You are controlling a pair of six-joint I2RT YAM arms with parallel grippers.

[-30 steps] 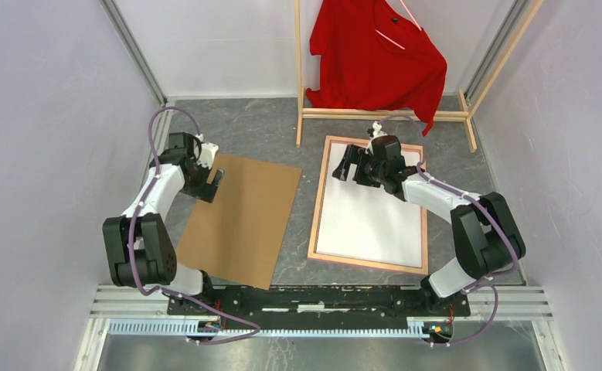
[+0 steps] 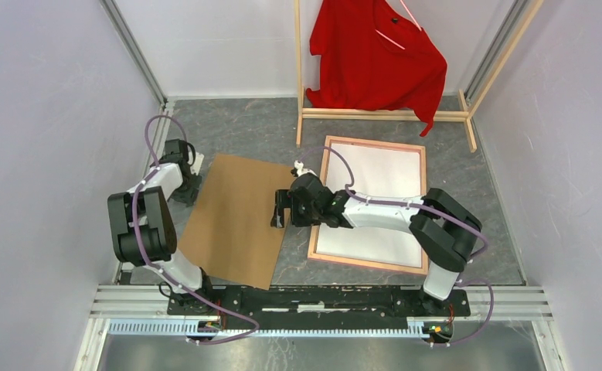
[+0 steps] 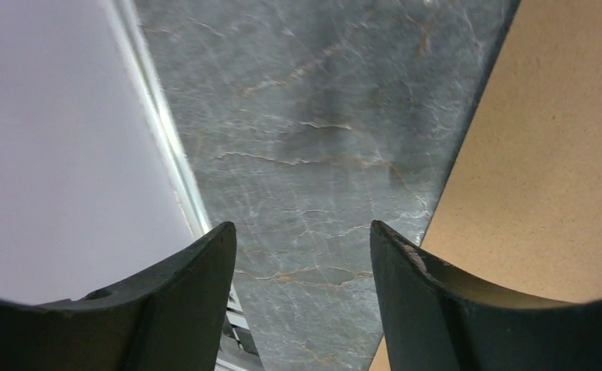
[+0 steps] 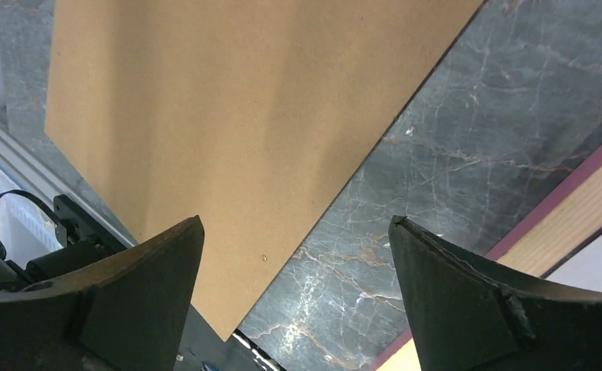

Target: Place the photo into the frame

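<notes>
A brown board (image 2: 232,216) lies flat on the grey table, left of a wooden frame (image 2: 421,239) with a white sheet (image 2: 367,251) in it. My left gripper is open over bare table just left of the board, nothing between its fingers. My right gripper stands open above the board's right edge and the bare strip beside the frame, also empty. In the top view the right arm hides part of the frame and sheet.
A red shirt (image 2: 375,62) hangs on a wooden rack (image 2: 344,114) at the back. Walls border both sides. Bare table shows behind the board and in a strip between board and frame.
My right gripper has moved leftward and toward the front, from over the white sheet to the board's right edge. My left gripper has moved left, off the board's edge.
</notes>
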